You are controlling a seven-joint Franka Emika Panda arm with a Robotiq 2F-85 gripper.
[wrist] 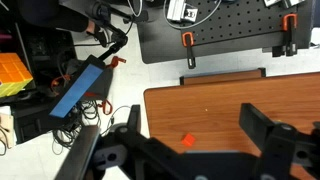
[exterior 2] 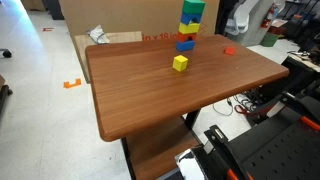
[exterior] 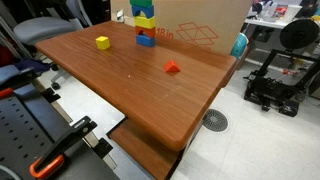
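Observation:
A tower of coloured blocks [exterior 2: 189, 29] stands upright on the wooden table [exterior 2: 135, 95], with green at the top and blue at the bottom. Apart from it lies a small yellow cube [exterior: 102, 43], also seen [exterior 2: 180, 63] in exterior view 2. On the tower's other side is a small red block [exterior: 172, 66]; the wrist view shows this red block [wrist: 188, 140] on the wood. My gripper is open, its dark fingers spread wide and nothing held between them. I cannot make out the gripper clearly in either exterior view. Neither tower nor yellow cube shows in the wrist view.
A cardboard panel [exterior: 195, 25] rises behind the tower along the table's back. The black robot bench [wrist: 240, 30] with orange-marked clamps lies beside the table, across a gap. Cables [wrist: 105, 105] clutter the floor. Much of the tabletop is bare.

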